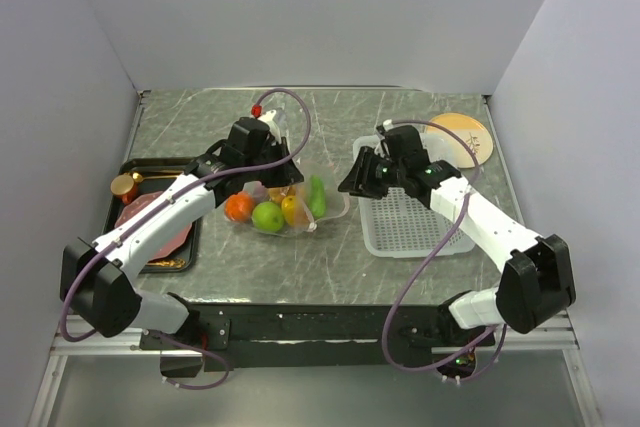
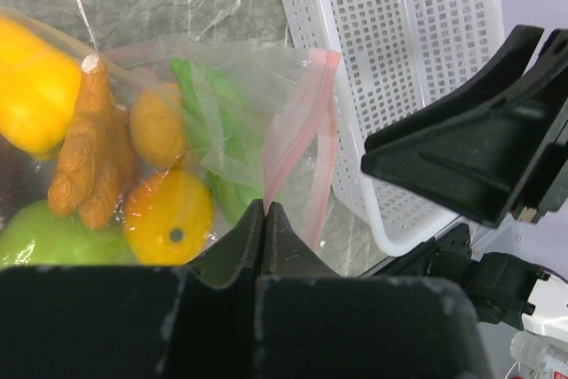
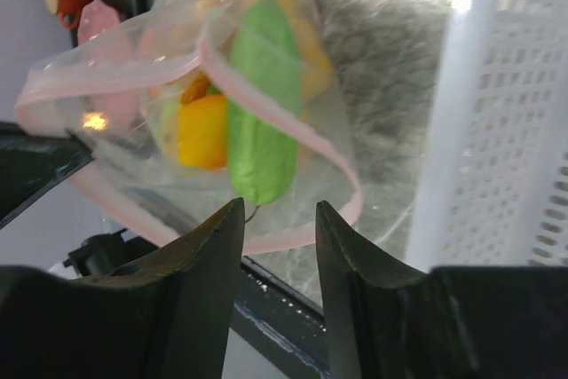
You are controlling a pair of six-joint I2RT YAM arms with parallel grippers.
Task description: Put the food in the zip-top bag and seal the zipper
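The clear zip bag lies mid-table with its pink-edged mouth toward the right. Inside are an orange fruit, a green apple, a yellow-orange fruit, a brown knobbly piece and a long green vegetable. My left gripper is shut at the bag's mouth, its tips meeting the pink zipper strip, so the thin film is pinched there. Just right of the mouth, my right gripper stands part open, nothing between its fingers. The bag's rim passes behind its tips.
An empty white basket stands right of the bag, under the right arm. Behind it lies a round tan board. A dark tray with a pink plate and a cup is at the left. Bare counter shows in front.
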